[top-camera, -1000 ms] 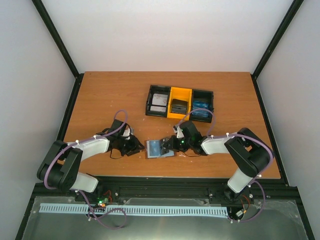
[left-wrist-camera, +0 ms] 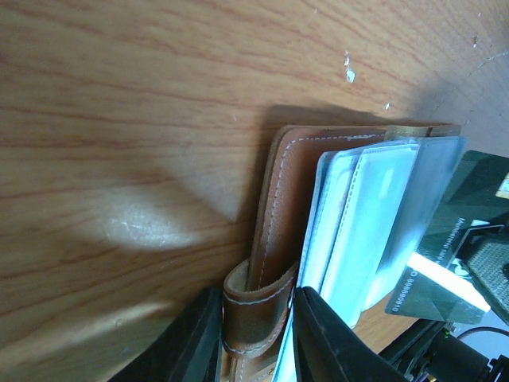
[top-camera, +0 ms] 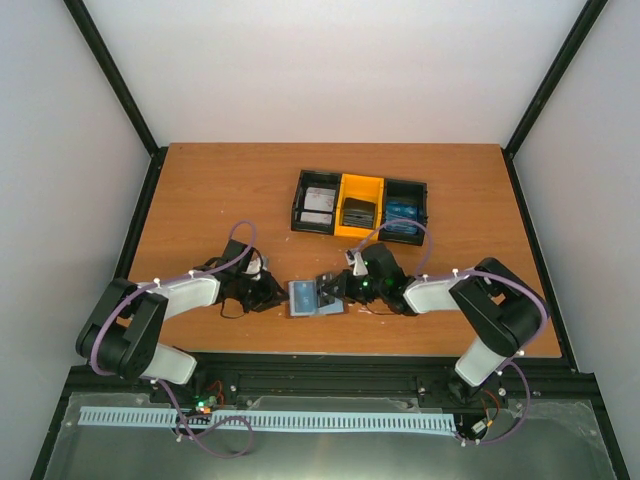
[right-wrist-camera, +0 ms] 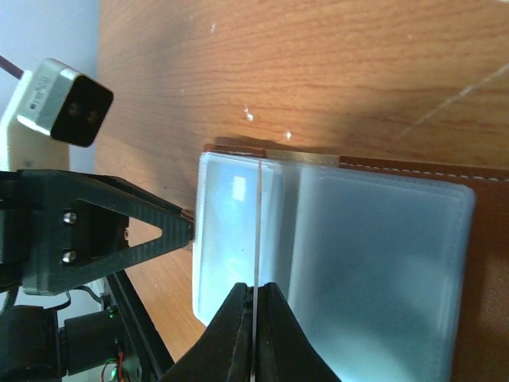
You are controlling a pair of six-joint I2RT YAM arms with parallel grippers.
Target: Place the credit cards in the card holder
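An open brown card holder with clear plastic sleeves lies on the table between the arms. My left gripper is shut on its brown edge, where a leather strap shows between the fingers. A dark green card is pinched in my right gripper; in the right wrist view it stands edge-on as a thin upright line over the sleeves. From above, the card covers part of the holder. Whether its lower edge is inside a sleeve, I cannot tell.
Behind the holder stands an organizer with a black left bin of white cards, a yellow middle bin of dark cards and a black right bin of blue ones. Bare wood surrounds the holder.
Over the last second the holder has shifted slightly left. The right arm moved a little left and up, the card still in its gripper. The left arm has barely moved.
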